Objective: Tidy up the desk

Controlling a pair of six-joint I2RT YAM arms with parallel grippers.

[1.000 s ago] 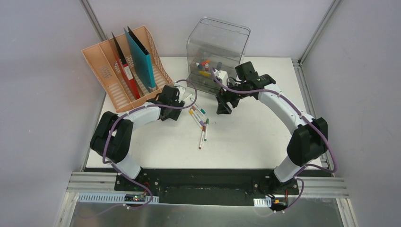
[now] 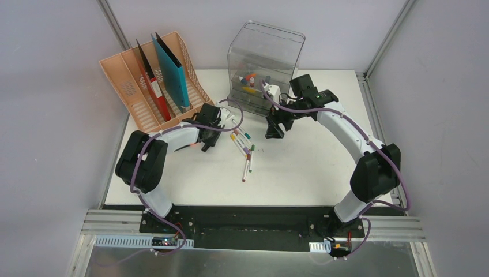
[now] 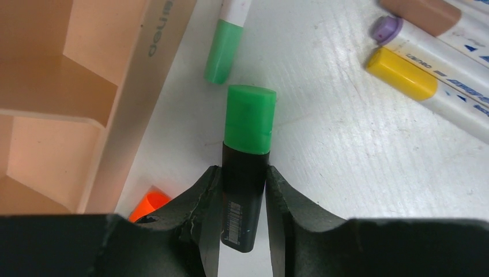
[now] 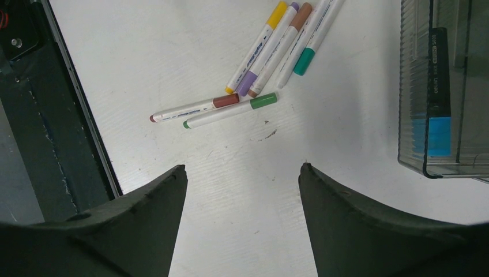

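My left gripper has its fingers closed on both sides of a black marker with a green cap (image 3: pixel 249 119), low over the desk beside the peach file holder (image 3: pixel 144 86). An orange-capped item (image 3: pixel 151 205) lies partly behind the left fingers. Loose markers (image 4: pixel 256 49) with white barrels lie in the middle of the desk, with a brown one (image 4: pixel 190 109) and a green one (image 4: pixel 230 113) below the cluster. My right gripper is open and empty above the desk, in front of a clear organizer (image 4: pixel 415 161).
The file holder at the back left holds a red folder (image 2: pixel 160 95) and a teal folder (image 2: pixel 175 78). The clear organizer at the back centre holds small coloured items (image 2: pixel 250 78). The front right of the desk (image 2: pixel 305 173) is clear.
My left arm has shifted slightly over the last second, its gripper now round the green-capped marker near the file holder. The right arm has moved very slightly.
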